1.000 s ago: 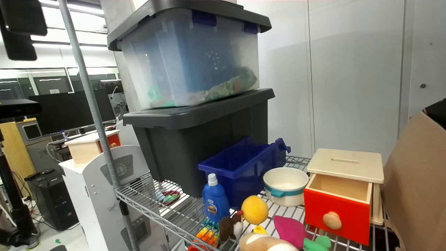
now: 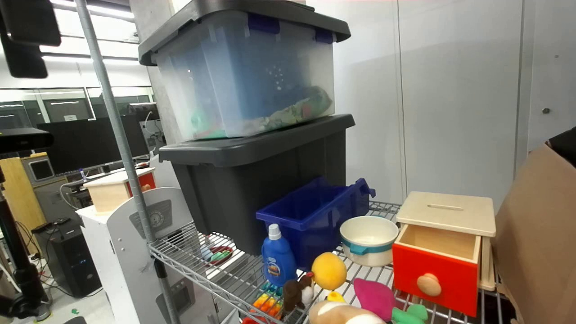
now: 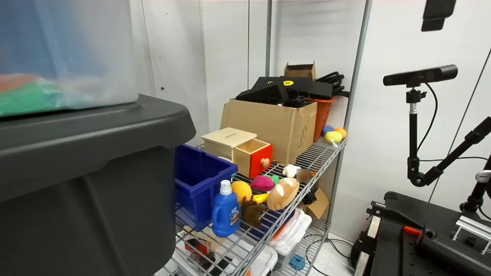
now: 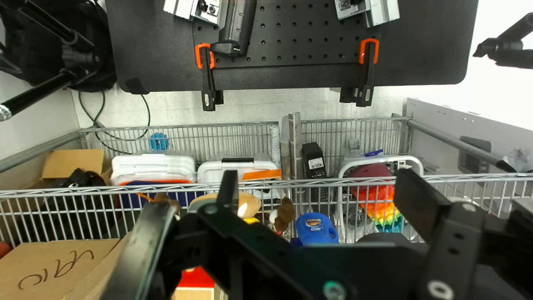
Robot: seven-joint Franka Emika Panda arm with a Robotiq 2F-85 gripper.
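Observation:
My gripper shows in all three views, its fingertips just at the top edge of the exterior ones; in the wrist view its dark fingers stand wide apart with nothing held between them. Beyond it on the wire shelf are a blue bottle (image 4: 317, 229) and a brown toy (image 4: 285, 215). The wooden box's red drawer (image 2: 434, 275) is pulled out, and the part of its inside that shows looks bare. To its left stand a cream pot (image 2: 369, 237) and a blue bin (image 2: 324, 216). A yellow ball (image 2: 329, 271), a pink-and-green toy (image 2: 375, 299) and a toy bread loaf (image 3: 283, 193) lie near the shelf's front.
A dark tote (image 2: 259, 183) with a clear tub (image 2: 248, 75) on top stands at one end of the shelf. A large cardboard box (image 3: 264, 126) borders the drawer box on the other side. The shelf's wire front edge (image 4: 150, 190) crosses the wrist view.

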